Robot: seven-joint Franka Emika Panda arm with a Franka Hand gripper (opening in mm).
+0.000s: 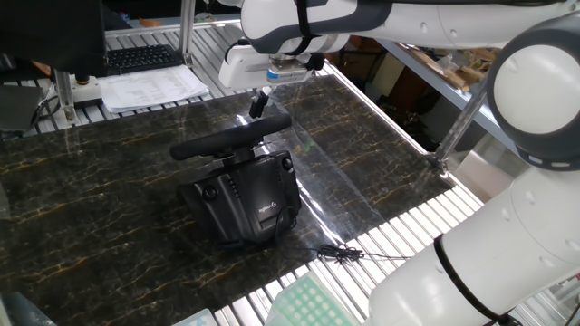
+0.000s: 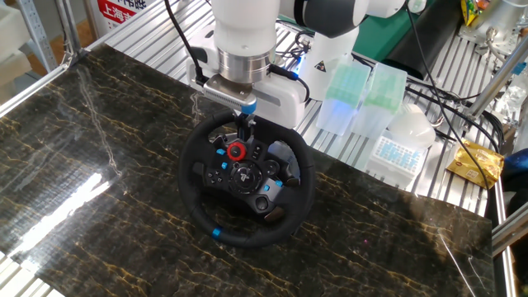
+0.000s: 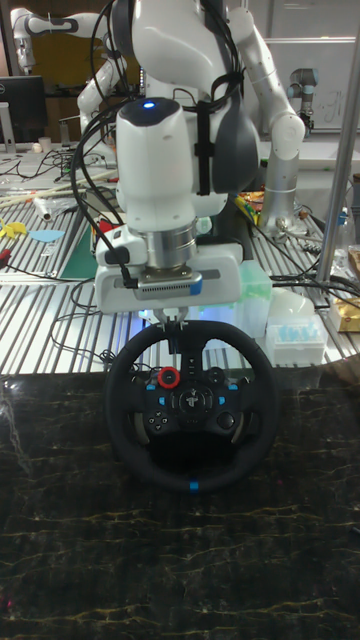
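Observation:
A black steering wheel (image 2: 188, 194) on its base (image 1: 245, 204) stands on the dark marbled board. Its hub carries blue marks and a red dial (image 2: 237, 151), and the rim is tilted. Above the rim, on the robot's side, my gripper (image 1: 257, 114) points down with its dark fingers (image 1: 261, 100). In exterior view 3 the fingertips overlap the top of the wheel (image 3: 119, 416); whether they touch it is unclear. The fingers look close together, but their gap cannot be made out. No held object is visible.
Light plastic boxes (image 2: 340, 99) and a white rack (image 2: 398, 158) stand beside the board near the robot's base. A black cable (image 1: 340, 253) runs from the wheel base. Papers (image 1: 149, 88) and a keyboard (image 1: 143, 58) lie beyond the board. Much of the marbled board (image 2: 388, 239) is clear.

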